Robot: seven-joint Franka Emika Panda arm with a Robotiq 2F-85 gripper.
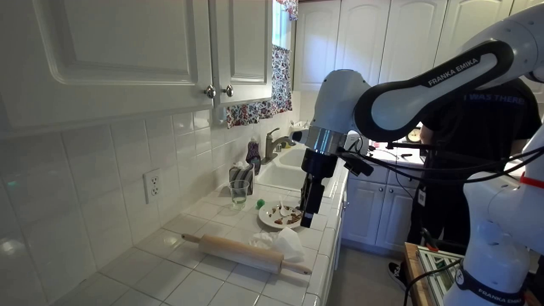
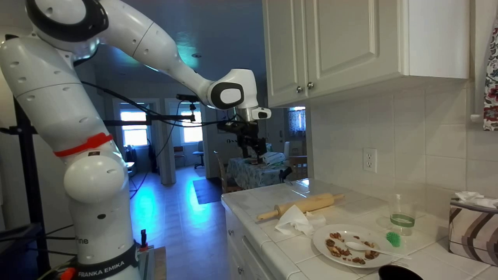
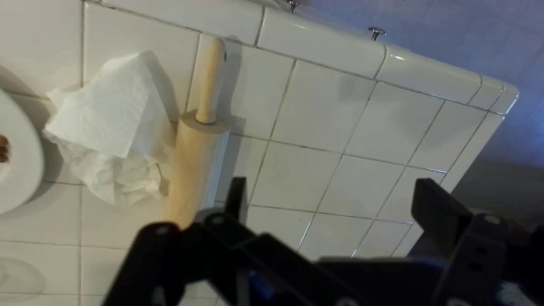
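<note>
My gripper is open above the tiled counter, its two black fingers wide apart and nothing between them. Beneath it in the wrist view lie bare tiles, with a wooden rolling pin (image 3: 196, 168) on the left, partly hidden by the gripper's body. Crumpled white paper towel (image 3: 109, 109) rests beside the pin. A white plate (image 2: 322, 242) carries brown pieces and a white plastic spoon (image 2: 362, 246). Close to the plate sit a small green ball-like thing (image 2: 393, 238) and a clear plastic cup (image 2: 402, 217).
A striped tissue box (image 1: 242, 179) and a dark bottle (image 1: 253, 154) stand near the sink (image 1: 275, 175). Cabinets (image 1: 245, 51) hang over the counter. A person (image 1: 474, 132) stands behind the arm. Tiles at the counter's near end are clear.
</note>
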